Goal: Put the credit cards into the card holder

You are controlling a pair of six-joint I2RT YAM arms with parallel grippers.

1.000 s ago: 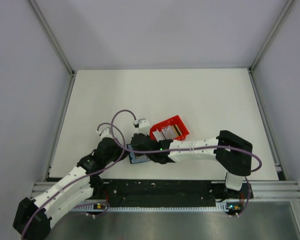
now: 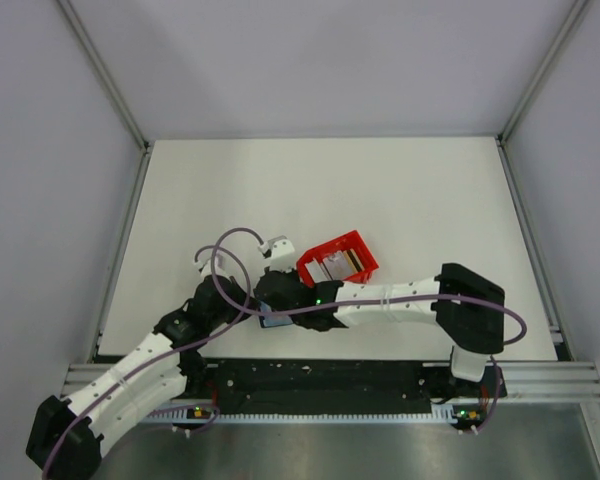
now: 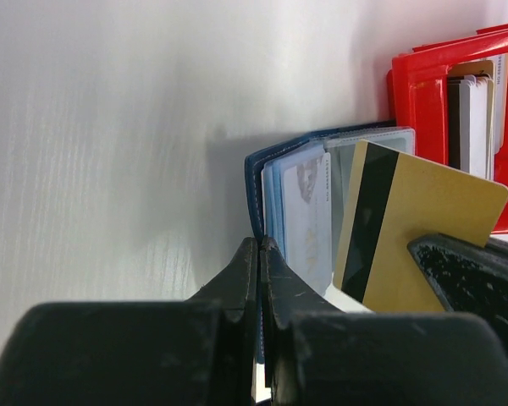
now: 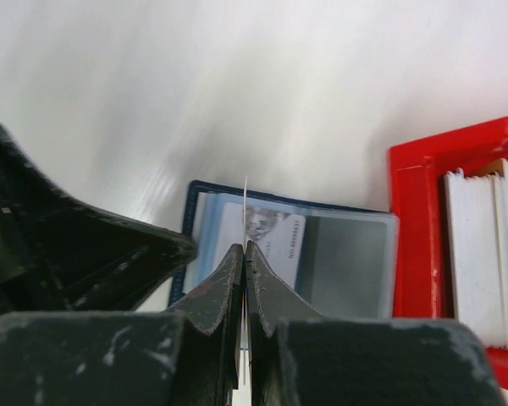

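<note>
A dark-blue card holder [image 4: 347,262] with clear sleeves lies on the table, a pale card [image 4: 275,238] showing in it. My left gripper is shut on the holder's left edge, the dark trim running between its fingertips. A gold card [image 3: 427,199] with a black stripe stands on edge above the sleeves, pinched in my right gripper, which is shut. From the right wrist view that card is edge-on, a thin line over the pale card. Whether its lower edge is inside a sleeve cannot be told. The arms cover most of the holder from above.
A red box [image 2: 358,240] stands close to the right of the holder, with several white cards [image 4: 481,254] upright in it. Both grippers are close together over the holder. The table's back and right side [image 2: 430,190] are bare.
The right gripper has come slightly left and nearer the left one, covering more of the holder from above. The left arm and the red box look unmoved.
</note>
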